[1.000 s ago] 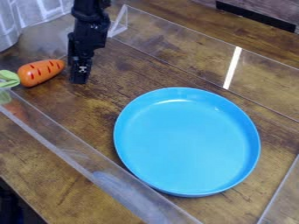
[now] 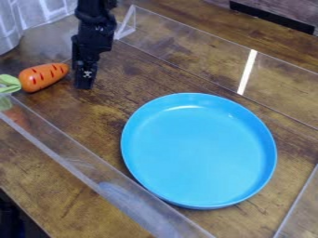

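Observation:
My dark gripper (image 2: 85, 72) points down at the upper left, low over the wooden surface, just right of an orange toy carrot (image 2: 43, 77) with a pale green top. Whether its fingers are open or shut is hard to make out. A large round blue plate (image 2: 198, 150) lies empty at the lower right.
Clear panels border the work area, one running diagonally along the lower left (image 2: 114, 191). A pale strip (image 2: 246, 72) lies on the right part of the wood. The middle and upper right of the surface are clear.

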